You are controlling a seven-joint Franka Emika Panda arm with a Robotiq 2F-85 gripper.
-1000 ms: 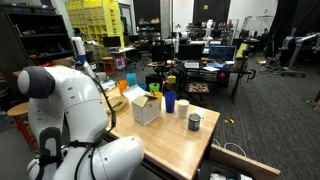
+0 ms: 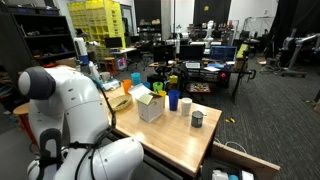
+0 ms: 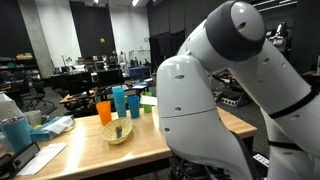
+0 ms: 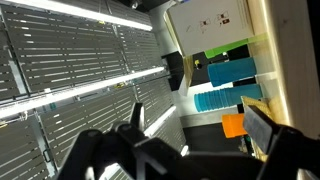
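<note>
In the wrist view my gripper stands open, its dark fingers (image 4: 263, 128) wide apart with no object visible between them. It is tilted, looking sideways across the table with the slatted ceiling and its strip lights behind. A cream box (image 2: 150, 107) with raised flaps stands on the table. To its right are a blue cup (image 2: 173, 100), a white mug (image 2: 185, 105) and a grey mug (image 2: 197, 119). A shallow yellow basket (image 3: 116, 132) lies near an orange cup (image 3: 104, 112) and blue cups (image 3: 119, 99). The exterior views do not show the gripper's fingertips clearly.
The wooden table (image 2: 188, 143) is bare on its near right side. A dark bin (image 2: 240, 158) with things inside stands on the floor at the right. Bottles and a folded cloth (image 3: 52, 127) sit at the left table end.
</note>
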